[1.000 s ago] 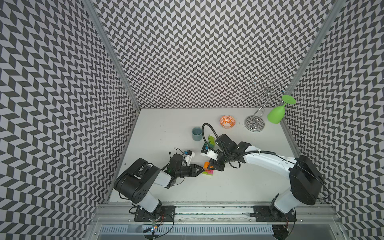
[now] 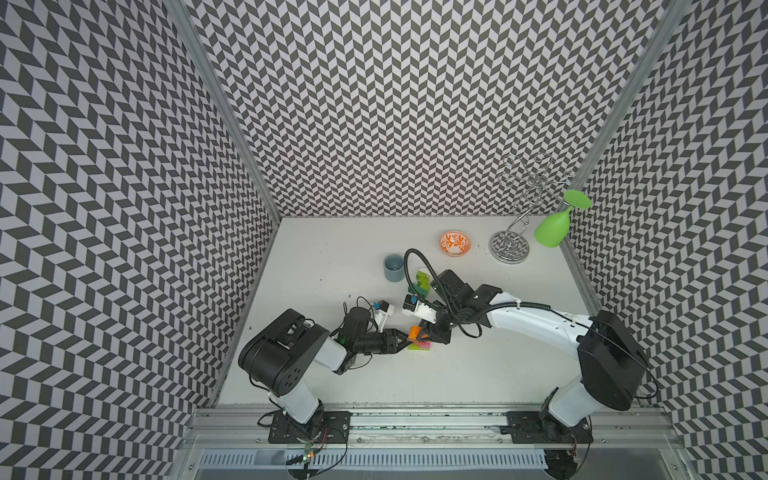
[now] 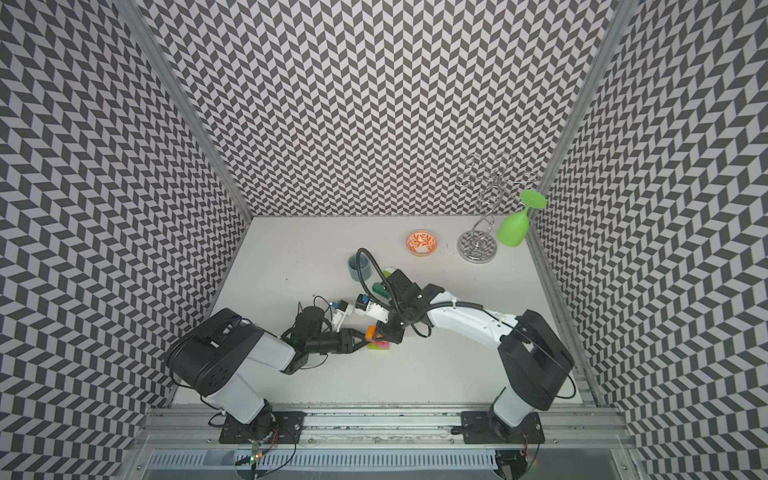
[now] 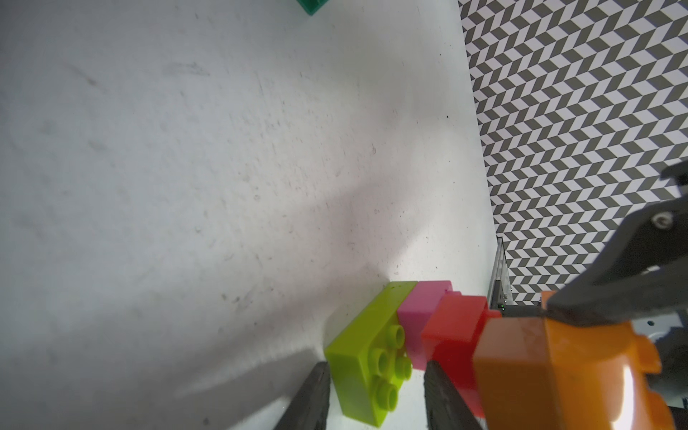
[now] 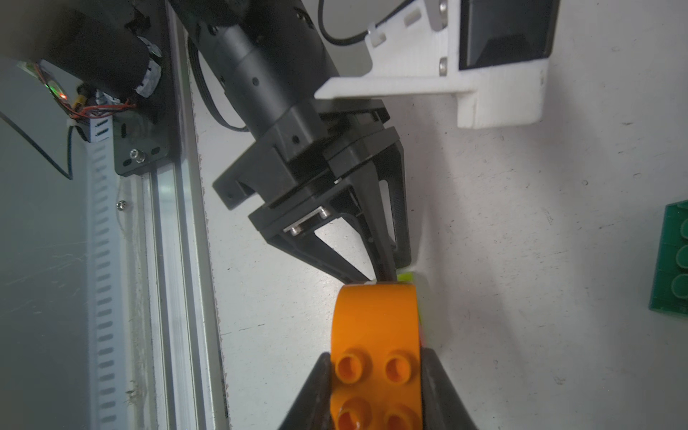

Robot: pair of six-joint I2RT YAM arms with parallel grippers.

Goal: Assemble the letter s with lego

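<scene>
My right gripper is shut on an orange brick (image 5: 374, 319), seen close in both wrist views at the front middle of the table. Beside it in the left wrist view are a red brick (image 4: 451, 322), a pink brick (image 4: 419, 308) and a lime brick (image 4: 369, 358) low on the table, close together; whether all are joined I cannot tell. My left gripper is part open, its fingertips at the lime brick's studded end, partly cut off by the frame edge. A green brick (image 5: 670, 258) lies apart, farther back.
Behind the arms stand a blue-grey cup (image 2: 393, 268), an orange-patterned dish (image 2: 454, 244), a chrome stand (image 2: 509, 248) and a green goblet (image 2: 552, 229). The back left of the table is clear.
My left arm has shifted slightly right, and the bricks at the grippers sit a little farther right. My right gripper has barely moved.
</scene>
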